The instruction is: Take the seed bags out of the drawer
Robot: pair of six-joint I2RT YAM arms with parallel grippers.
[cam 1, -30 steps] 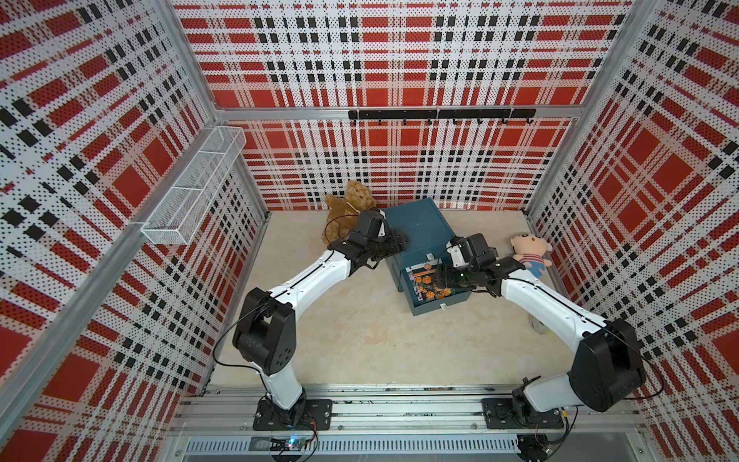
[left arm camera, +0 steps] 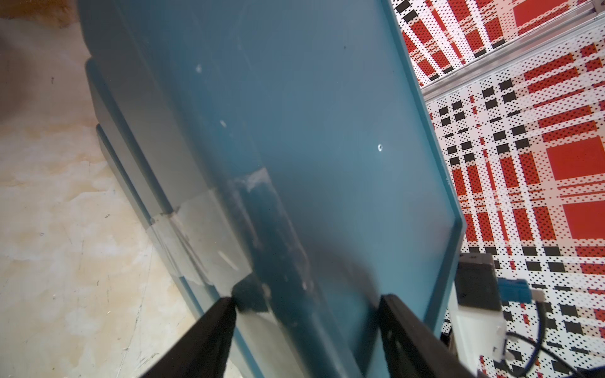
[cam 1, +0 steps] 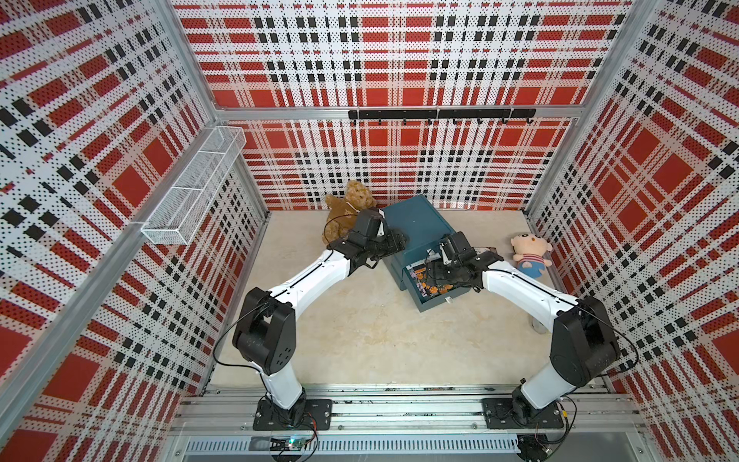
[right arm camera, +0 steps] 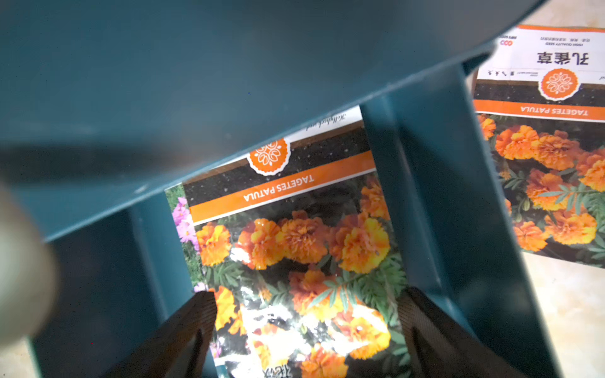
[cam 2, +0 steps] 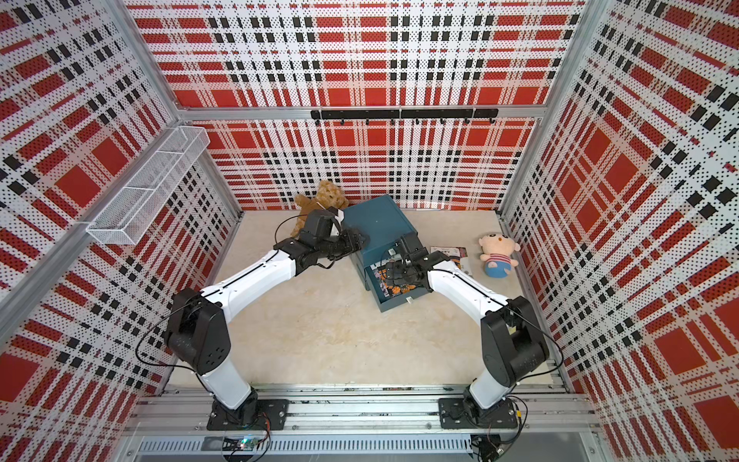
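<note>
A teal cabinet (cam 1: pixel 416 221) stands at the back with its drawer (cam 2: pixel 392 305) pulled out at the front. In the drawer lies a seed bag (right arm camera: pixel 296 245) printed with orange marigolds; the cabinet's overhang hides its far end, and a strip of pink flowers shows along its left edge. My right gripper is open over this bag, one finger near each side, nothing held. My left gripper stands at the cabinet's left side, its fingers apart with the cabinet's top edge passing between them; whether they touch it I cannot tell.
Another marigold seed bag (right arm camera: pixel 548 170) lies on the table right of the drawer. A brown teddy bear (cam 1: pixel 344 209) sits behind my left gripper, and a plush doll (cam 2: pixel 498 255) stands at the right. The front of the table (cam 1: pixel 369 338) is clear.
My right gripper has moved left over the drawer. The cabinet and drawer have turned slightly, the drawer's front shifting right. The left arm shows almost no movement.
</note>
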